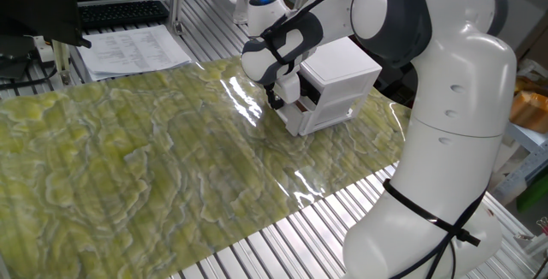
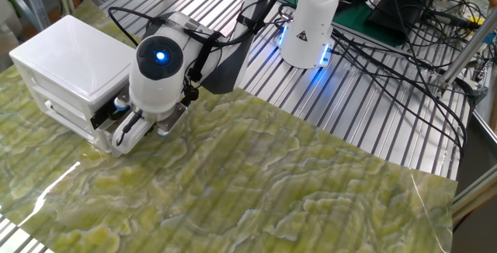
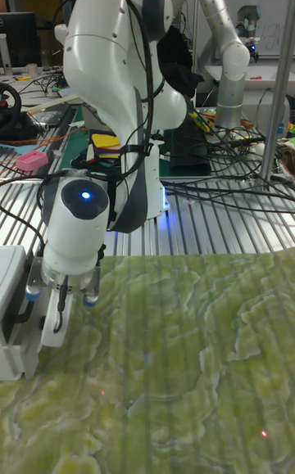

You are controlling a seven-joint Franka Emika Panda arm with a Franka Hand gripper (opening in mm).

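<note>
A white drawer cabinet (image 1: 341,67) stands on the green marbled sheet, and its lower drawer (image 1: 295,123) is pulled part way out. My gripper (image 3: 61,295) is low over that drawer, with two blue-tipped fittings on either side of the hand. Between them, in the third exterior view, is the gripper's own white body, with its black cable. Whether either finger touches the drawer cannot be told. Something brownish shows inside the drawer in the first exterior view, but the hand hides most of the inside.
The green sheet (image 2: 295,175) is bare across the table away from the cabinet. Printed papers (image 1: 133,52) and a keyboard (image 1: 122,12) lie beyond its edge. Loose black cables (image 2: 404,90) run over the slatted metal table near the robot base (image 2: 304,43).
</note>
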